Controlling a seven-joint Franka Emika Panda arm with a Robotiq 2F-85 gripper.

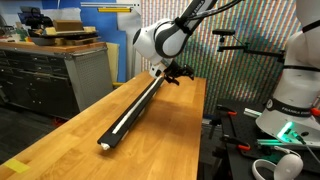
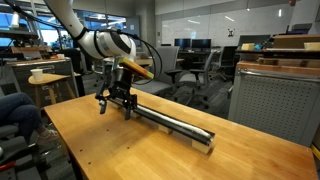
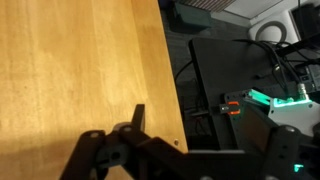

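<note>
My gripper (image 1: 174,75) hangs low over the far part of the wooden table (image 1: 178,130), beside a long black rail with a pale top strip (image 1: 130,112). In the second exterior view the gripper (image 2: 116,106) is to the left of the rail (image 2: 172,121), its fingers spread. Only bare wood (image 3: 75,65) and the table's edge show below it in the wrist view, where the two dark fingertips stand wide apart. Nothing is seen between them.
Past the table edge in the wrist view sit a black plate (image 3: 235,75) and cables. A white robot part (image 1: 288,110) and a black stand are at the right. A stool (image 2: 50,80) is beyond the table. The table's near half is clear.
</note>
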